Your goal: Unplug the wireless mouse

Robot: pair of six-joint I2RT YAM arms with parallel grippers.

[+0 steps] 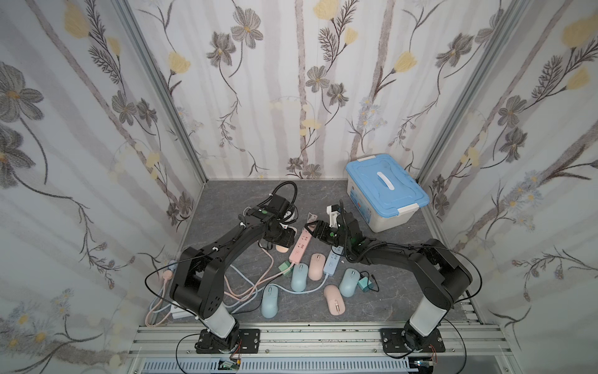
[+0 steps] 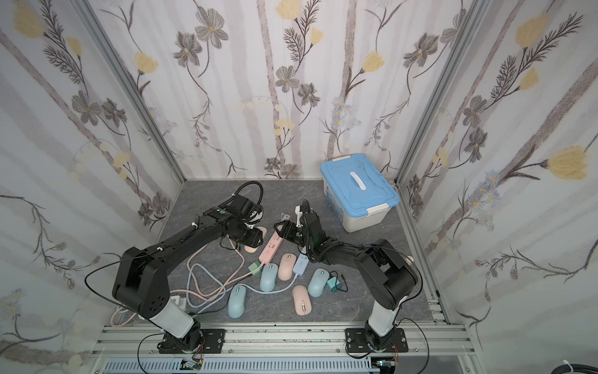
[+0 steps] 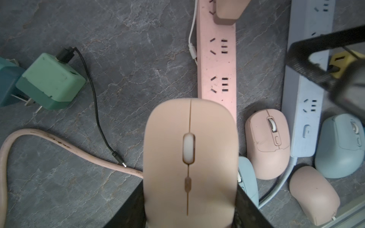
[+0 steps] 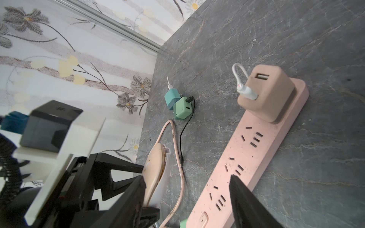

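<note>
My left gripper (image 1: 281, 235) is shut on a beige mouse (image 3: 190, 125), which fills the lower middle of the left wrist view with no cable visible at its front. My right gripper (image 2: 289, 229) is open above the pink power strip (image 4: 228, 182). On that strip's far end sits a beige charger with a white cable (image 3: 194, 19) plugged into it; in the left wrist view this cable's free end lies beside the strip.
Several pink and blue mice (image 1: 269, 301) lie at the front. A blue strip (image 3: 304, 144), green charger (image 3: 49, 83) and loose cables share the table. A lidded box (image 1: 386, 187) stands back right.
</note>
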